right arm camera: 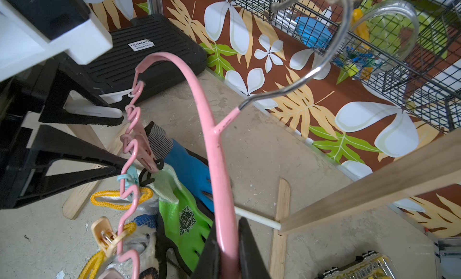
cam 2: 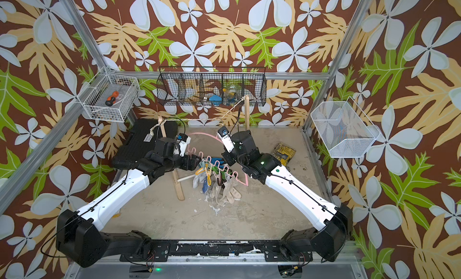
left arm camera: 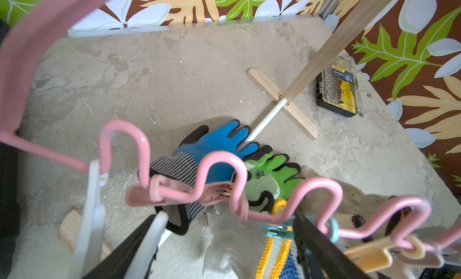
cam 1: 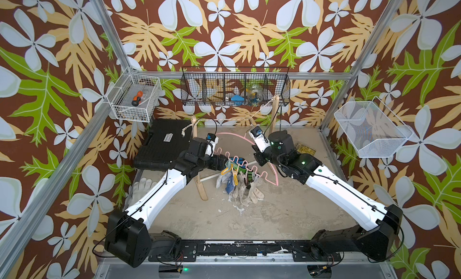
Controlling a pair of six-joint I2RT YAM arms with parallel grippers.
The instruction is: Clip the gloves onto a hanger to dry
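A pink hanger (right arm camera: 211, 120) with a wavy lower bar is held up, its curved arm between the fingers of my right gripper, which is shut on it. Its metal hook (right arm camera: 307, 77) reaches up by the rope; whether it rests on the rope is unclear. Clips along the bar carry a blue glove (left arm camera: 216, 144), a green glove (left arm camera: 276, 171), a yellow-cuffed glove (left arm camera: 276, 245) and pale gloves (cam 1: 252, 192). At the bar's left end, my left gripper is open around the bar region. A white clip (left arm camera: 91, 216) hangs there, close to its upper finger.
A wooden stand with posts (right arm camera: 355, 192) and a rope is behind the hanger. A black case (cam 1: 162, 143) lies at left, with white gloves (cam 1: 142, 188) in front. A bit set (left arm camera: 338, 89) sits at right. Wire baskets (cam 1: 235, 89) are on the back wall. The front floor is clear.
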